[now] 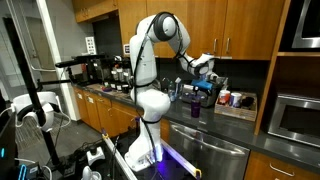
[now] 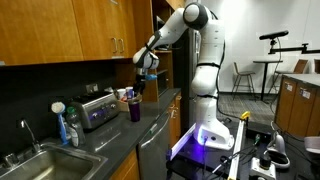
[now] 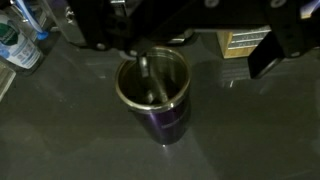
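Note:
A dark purple cup with a metal rim (image 3: pixel 160 110) stands upright on the dark counter, also seen as a small cup (image 1: pixel 195 109) in exterior view 1 and a cup (image 2: pixel 134 113) in exterior view 2. My gripper is above it, its fingers spread wide apart. The left finger (image 3: pixel 144 66) overlaps the cup's opening in the wrist view; whether it reaches inside is hard to tell. To the cup's right stands the other finger (image 3: pixel 263 55), with no object visibly clamped between the two.
Behind the cup is a wooden crate (image 1: pixel 243 103) holding several items. A toaster (image 2: pixel 96 109) stands against the wall, with a sink (image 2: pixel 52 164) nearer the camera in exterior view 2. A bottle (image 3: pixel 18 45) is at the wrist view's left. Counter near the cup looks clear.

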